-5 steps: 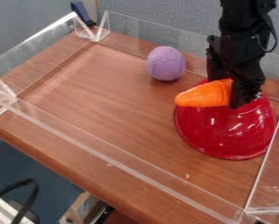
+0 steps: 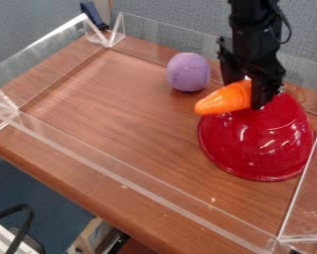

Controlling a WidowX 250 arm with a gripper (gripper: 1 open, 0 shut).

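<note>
The black gripper [image 2: 245, 83] hangs at the upper right over a red round lid or plate [image 2: 253, 149]. An orange carrot-like object [image 2: 225, 99] is at its fingertips above the back left part of the red piece, tilted with its near end down to the left; the gripper appears shut on it. A purple ball or eggplant-like object [image 2: 189, 71] rests on the wooden table to the left of the gripper.
Clear walls [image 2: 121, 189] ring the wooden table [image 2: 94, 99], with a blue item [image 2: 91, 15] at the back left corner. The left and middle of the table are bare.
The gripper and the orange object have moved up and slightly left, and the orange object is more tilted. The purple object has not visibly moved.
</note>
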